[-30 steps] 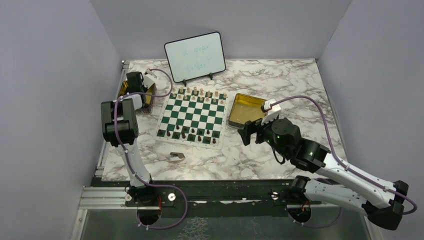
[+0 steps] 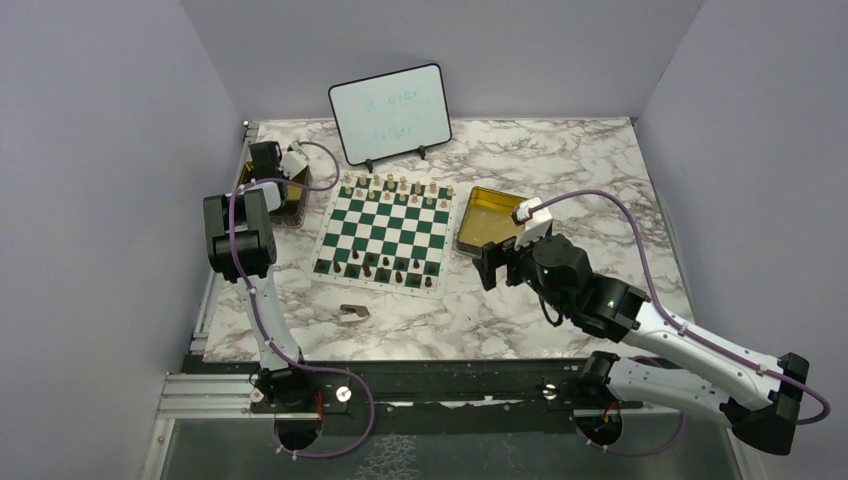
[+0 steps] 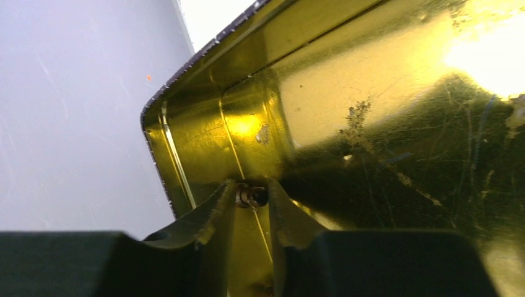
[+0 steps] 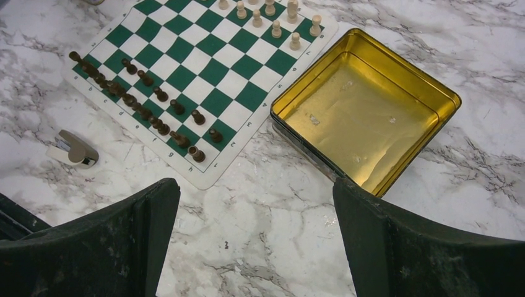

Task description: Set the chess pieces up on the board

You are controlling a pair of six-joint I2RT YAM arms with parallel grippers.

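My left gripper is down in the gold tin (image 3: 396,80) at the table's left, its fingertips close around a small brown chess piece (image 3: 252,197) near the tin's corner; whether it grips the piece is unclear. The green-and-white board (image 2: 385,236) holds white pieces along its back rows and brown pieces (image 4: 197,154) along its front rows. My right gripper stands open, nothing between its fingers, above bare table right of the board.
A second gold tin (image 4: 365,117), empty, sits right of the board. A whiteboard (image 2: 390,112) stands behind it. A small grey object (image 2: 353,313) lies in front of the board. The back right of the table is clear.
My left arm has shifted slightly toward the back left within the tin, and the right arm has moved very slightly. The board looks the same.
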